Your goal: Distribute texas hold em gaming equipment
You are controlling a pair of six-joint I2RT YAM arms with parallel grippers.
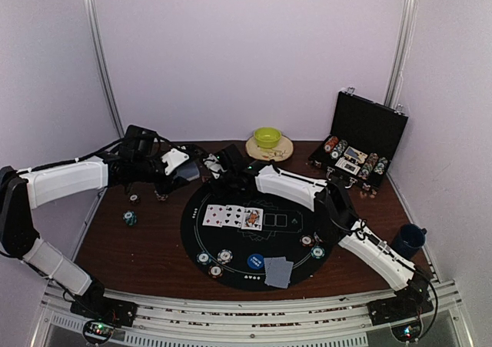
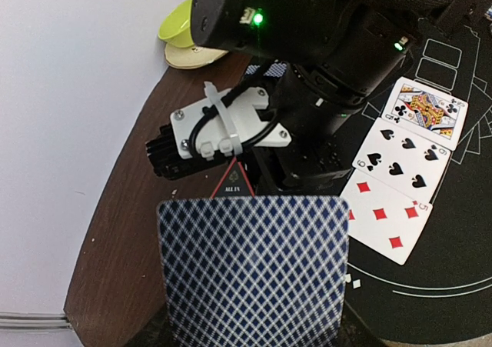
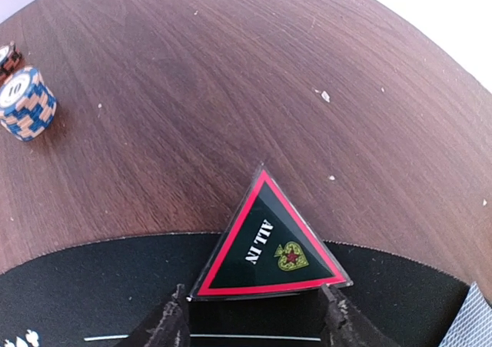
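Note:
My left gripper (image 1: pixel 181 176) is shut on a blue-checked playing card (image 2: pixel 252 262), held upright at the back left of the mat. My right gripper reaches over the back left edge of the black mat (image 1: pixel 200 235), its part-open fingers at the bottom edge of the triangular ALL IN marker (image 3: pixel 265 235). Three face-up cards (image 1: pixel 234 216) lie in a row on the mat, chips (image 1: pixel 224 256) are near its front, along with a blue round button (image 1: pixel 255 261) and face-down cards (image 1: pixel 278 274).
An open chip case (image 1: pixel 357 162) stands at the back right, beside a green bowl (image 1: pixel 267 136) on a round plate. A blue mug (image 1: pixel 408 241) stands at the right. Chip stacks (image 3: pixel 28 105) sit on the wooden table left of the mat.

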